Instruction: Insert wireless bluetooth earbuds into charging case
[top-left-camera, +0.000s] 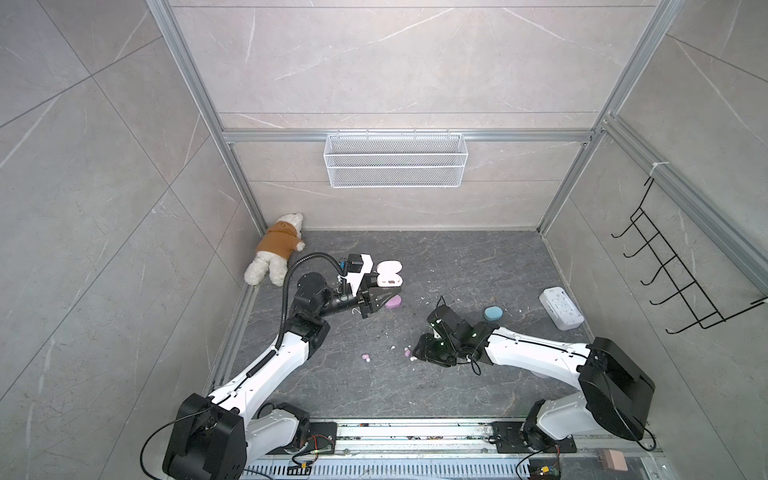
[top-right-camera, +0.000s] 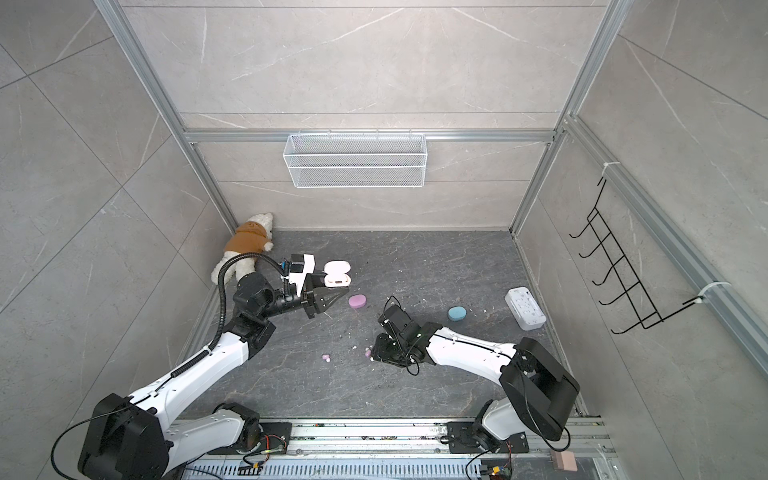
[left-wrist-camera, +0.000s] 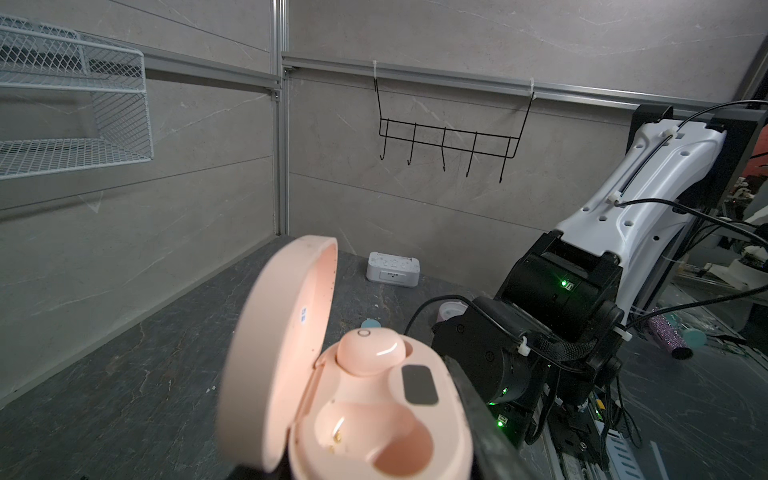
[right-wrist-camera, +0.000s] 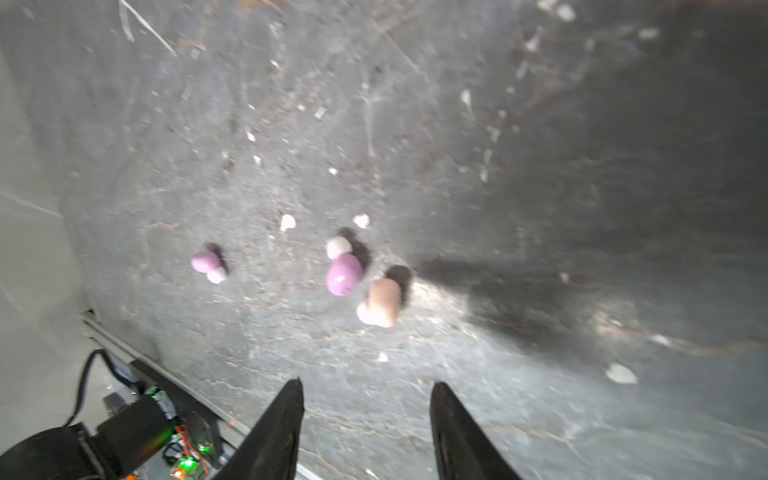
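Note:
My left gripper (top-left-camera: 382, 292) is shut on a pink charging case (left-wrist-camera: 380, 436), held aloft with its lid upright; one earbud (left-wrist-camera: 369, 349) sits in a socket, the other socket is empty. My right gripper hangs over the table, fingertips apart with nothing between. Beyond them lie a peach earbud (right-wrist-camera: 385, 302) and a purple earbud (right-wrist-camera: 345, 273), close together, with another purple earbud (right-wrist-camera: 206, 262) farther left.
A pink round case (top-right-camera: 357, 301), a blue one (top-right-camera: 457, 313) and a white box (top-right-camera: 525, 308) lie on the table (top-left-camera: 472, 256). A plush bear (top-left-camera: 280, 240) rests in the back left corner.

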